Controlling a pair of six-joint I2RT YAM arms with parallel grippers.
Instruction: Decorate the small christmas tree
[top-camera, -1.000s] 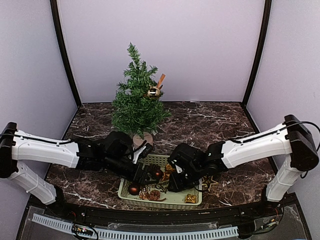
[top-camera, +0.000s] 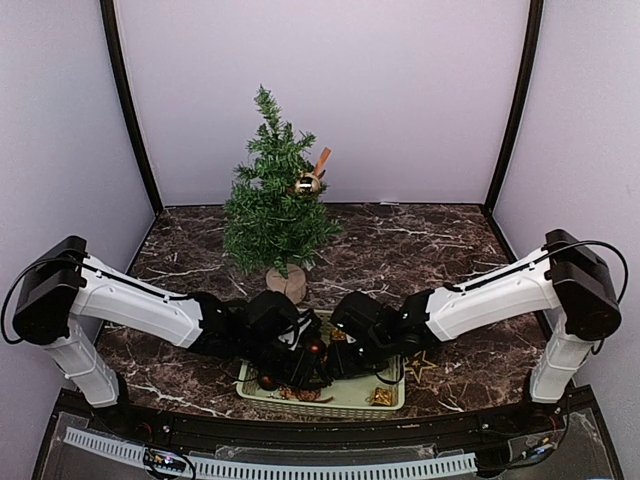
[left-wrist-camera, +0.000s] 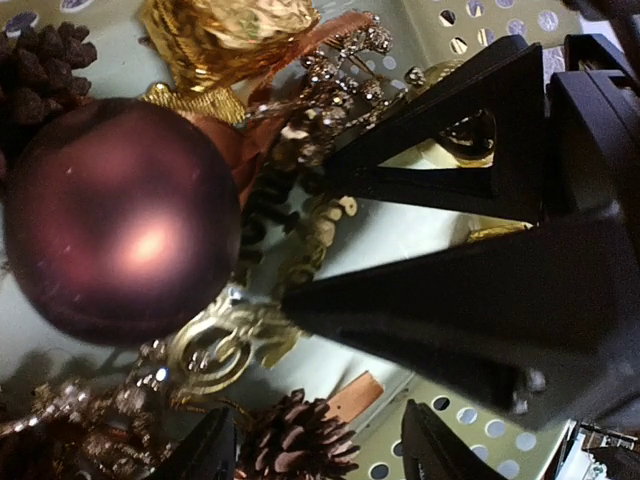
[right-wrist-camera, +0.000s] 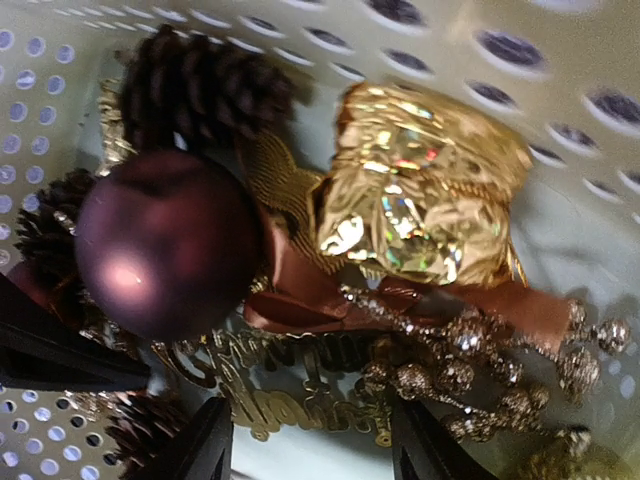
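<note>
The small tree (top-camera: 275, 190) stands at the back, a gold bauble (top-camera: 306, 186) with a ribbon on it. Both grippers are down in the basket (top-camera: 354, 408) of ornaments. The left wrist view shows my left gripper part open above a pinecone (left-wrist-camera: 298, 440), beside a dark red bauble (left-wrist-camera: 125, 220). In the right wrist view my right gripper is open over gold glittery pieces (right-wrist-camera: 305, 405) and beaded sprigs (right-wrist-camera: 470, 340), below the red bauble (right-wrist-camera: 170, 240) and a shiny gold parcel (right-wrist-camera: 420, 180).
The two arms are very close together over the basket. A gold star (top-camera: 423, 370) lies on the marble surface right of the basket. The surface behind and around the tree is clear.
The left arm has moved right and deeper into the basket, toward the middle. The right arm has shifted slightly left, closer to the left one.
</note>
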